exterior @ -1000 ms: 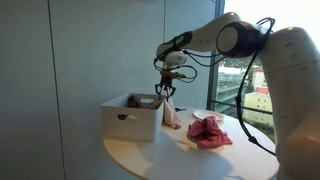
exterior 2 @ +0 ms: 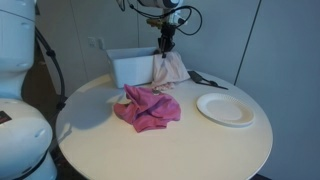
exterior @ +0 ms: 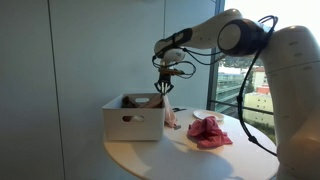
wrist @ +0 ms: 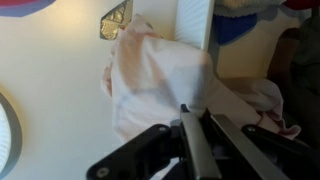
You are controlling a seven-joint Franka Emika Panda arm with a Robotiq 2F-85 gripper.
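A pale pink cloth [exterior 2: 169,69] hangs down the side of the white box, and my gripper [exterior: 163,88] is shut on its upper part. In the wrist view the cloth [wrist: 155,75] spreads out below the fingers [wrist: 197,145], partly over the tabletop and beside the box rim [wrist: 193,20]. The gripper is above the box's edge. The white box [exterior: 133,125] stands open-topped, with several cloth-like dark and brown items inside. Exactly where the fingers pinch the cloth is hard to make out.
A crumpled deep pink cloth [exterior 2: 148,108] lies on the round white table [exterior 2: 190,150]. A white plate [exterior 2: 226,110] sits to its right in exterior view 2, and dark utensils [exterior 2: 205,80] lie behind. The table's front is clear.
The gripper has shifted slightly left towards the box, with the pale cloth hanging from it. The deep pink cloth has stayed in place.
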